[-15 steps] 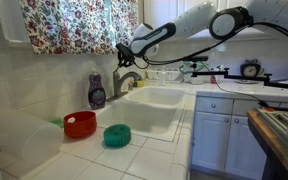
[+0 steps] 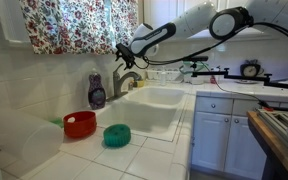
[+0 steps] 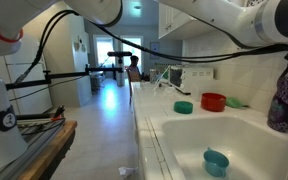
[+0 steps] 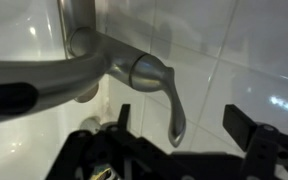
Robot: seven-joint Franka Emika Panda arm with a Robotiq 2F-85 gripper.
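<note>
In the wrist view a chrome faucet (image 4: 79, 70) fills the left side, and its lever handle (image 4: 172, 100) points down the picture. The lever's tip lies between the black fingers of my gripper, which stand apart on either side of it. I see tile wall behind, and cannot tell whether either finger touches the lever. In exterior view 1 the gripper (image 2: 122, 54) is small and dark, above and close to the faucet (image 2: 131, 80) at the back of the sink.
The white sink (image 2: 149, 120) has a teal cup (image 3: 216, 163) in it. On the tiled counter are a red bowl (image 2: 80, 124) and a green round container (image 2: 116, 136). A dark soap bottle (image 2: 96, 92) stands by the wall, below a floral curtain (image 2: 74, 25).
The arm stays above the faucet with at most a slight shift. The bowl, container and bottle have not moved.
</note>
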